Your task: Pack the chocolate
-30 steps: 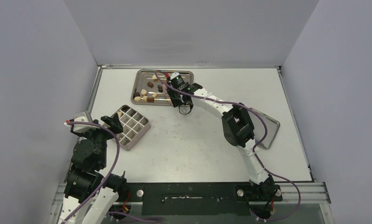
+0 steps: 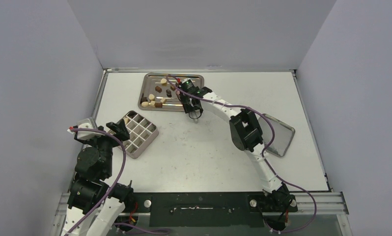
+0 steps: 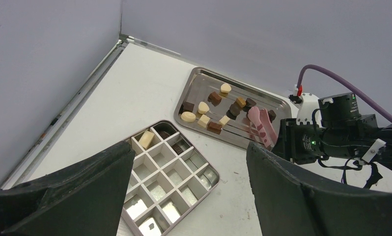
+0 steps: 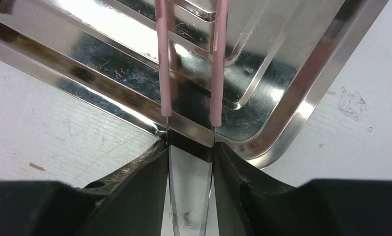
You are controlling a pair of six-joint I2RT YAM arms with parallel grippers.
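Note:
A steel tray [image 2: 150,83] at the back holds several dark, brown and cream chocolates, such as a brown piece [image 3: 214,98] and a cream piece [image 3: 203,107]. The compartment box [image 2: 146,137] at left has a cream piece [image 3: 146,139] and dark pieces in some compartments. My right gripper is over the tray's front right; its pink tips are part open over bare metal, nothing seen between them, and in the left wrist view they are beside a dark piece. My left gripper stands open and empty above the box.
An empty grey tray [image 2: 282,135] lies at the right, partly behind the right arm. The middle front of the table [image 2: 199,162] is clear. Walls border the back and sides.
The right gripper has shifted slightly to the right and down in the top view, and the arm's elbow slightly to the left. The left arm is unmoved.

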